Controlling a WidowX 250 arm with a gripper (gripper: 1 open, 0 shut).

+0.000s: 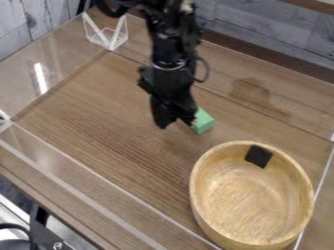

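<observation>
My dark gripper [167, 109] is low over the middle of the wooden table, in front of and partly over a green block [202, 123]. Only the right end of the block shows behind the arm. The fingertips are dark and blurred; I cannot make out anything held between them.
A round yellow bowl [248, 210] with a black block [260, 156] on its rim area stands at the front right. A clear wire or plastic rack [107, 29] is at the back left. The table's left half is bare except for the clear rack at the back.
</observation>
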